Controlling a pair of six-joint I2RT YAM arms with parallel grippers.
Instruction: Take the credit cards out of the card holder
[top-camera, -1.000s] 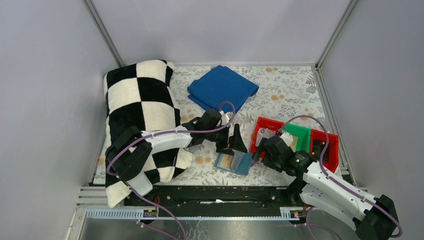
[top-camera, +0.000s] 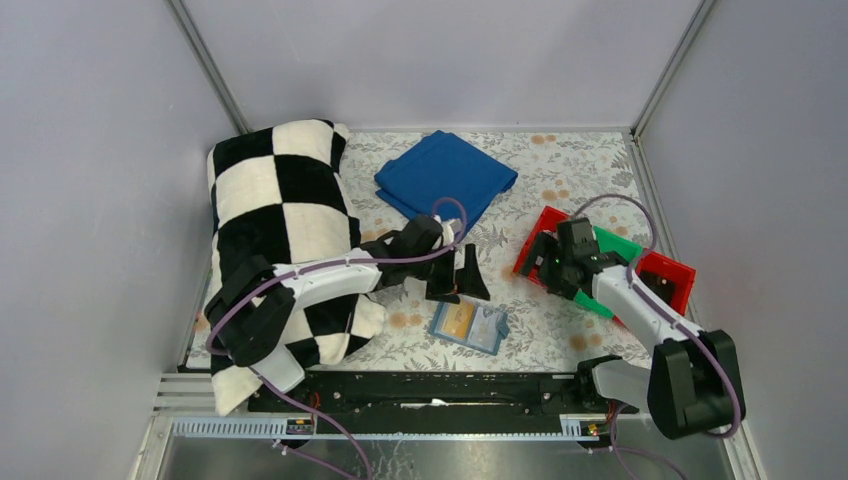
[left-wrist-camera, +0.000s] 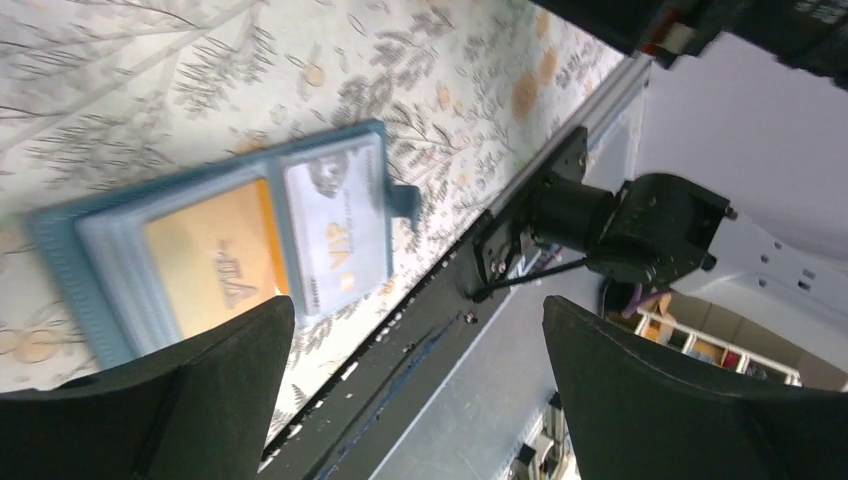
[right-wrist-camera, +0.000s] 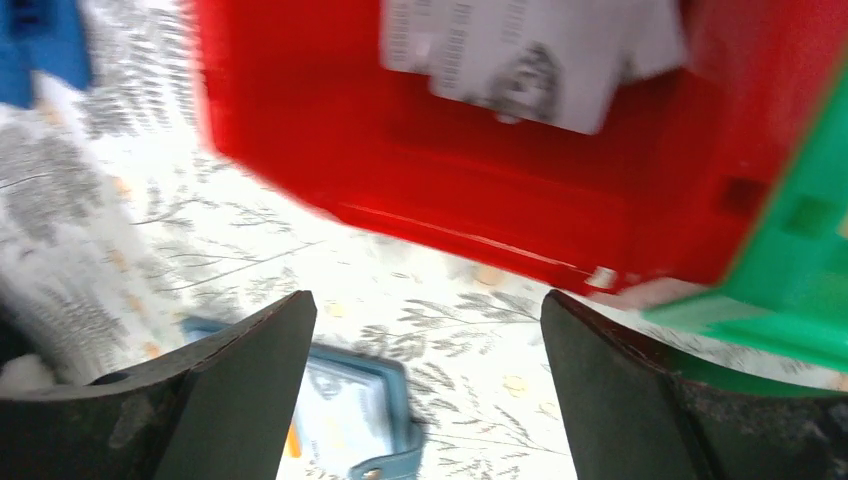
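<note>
The blue card holder (top-camera: 468, 325) lies open on the table, showing a yellow card (left-wrist-camera: 212, 255) and a white card (left-wrist-camera: 335, 222) in its sleeves. My left gripper (top-camera: 458, 275) is open above it, its fingers on either side of the lower left wrist view. My right gripper (top-camera: 545, 260) is open over the red tray (right-wrist-camera: 480, 210), where white cards (right-wrist-camera: 520, 70) lie, blurred in the right wrist view.
A green tray (top-camera: 610, 250) and another red tray (top-camera: 678, 280) adjoin on the right. A folded blue cloth (top-camera: 445, 170) lies at the back; a checkered pillow (top-camera: 260, 190) fills the left side.
The right arm has moved up and back over the trays, which have shifted. The holder's clear sleeve, half turned a second ago, now lies flat on its right side. The left gripper has moved slightly.
</note>
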